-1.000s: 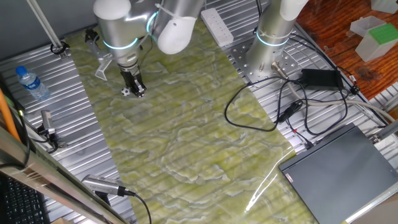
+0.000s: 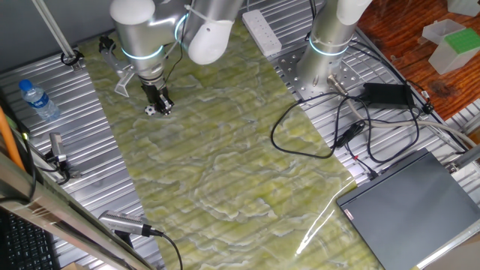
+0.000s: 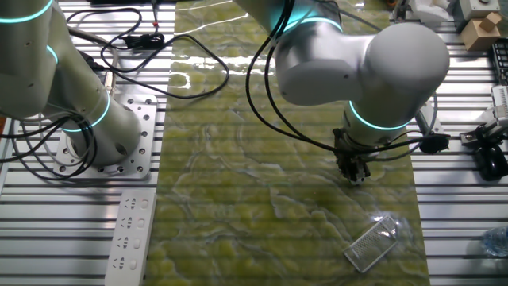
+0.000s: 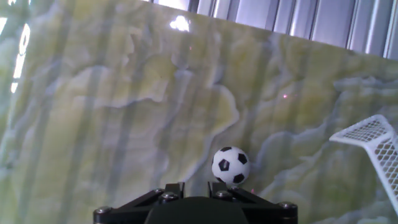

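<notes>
A small white-and-black soccer ball [image 4: 230, 165] lies on the green marbled mat [image 4: 143, 130], just beyond the right fingertip in the wrist view. My gripper points down with a gap between its fingers and nothing in it. From exterior view 1, the ball [image 2: 150, 110] shows close to the left side of the gripper [image 2: 166, 111]; whether they touch, I cannot tell. A white toy goal with a net [image 4: 380, 146] stands at the right of the wrist view. Exterior view 2 shows the goal [image 3: 371, 245] near the gripper [image 3: 355, 176], but the ball is hidden there.
The base of my own arm [image 2: 324, 56] stands beside the mat, with loose black cables [image 2: 330, 155] at its foot. A power strip [image 2: 262, 32], a laptop [image 2: 416, 210] and a water bottle [image 2: 39, 100] are off or at the mat's edges. Most of the mat is bare.
My gripper shifted slightly left and up in exterior view 1.
</notes>
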